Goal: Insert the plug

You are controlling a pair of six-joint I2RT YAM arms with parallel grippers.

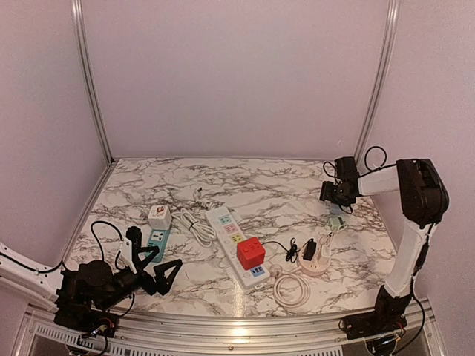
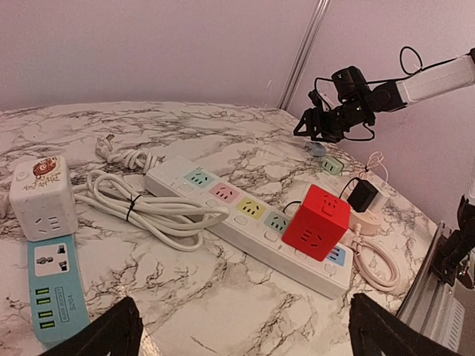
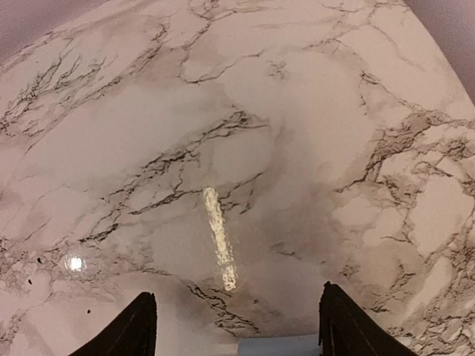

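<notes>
My right gripper stands open low at the back right, above a small pale blue-grey object, seen only in part between its fingers in the right wrist view. My left gripper is open at the front left, near a teal strip with a white cube at its far end. A long white power strip with coloured sockets lies in the centre, a red cube on its near part. A black plug sits on a round white socket unit.
Coiled white cables lie left of the strip, a cream coil right of it. A small green object is at the right. The back of the marble table is mostly clear. Walls enclose the sides and back.
</notes>
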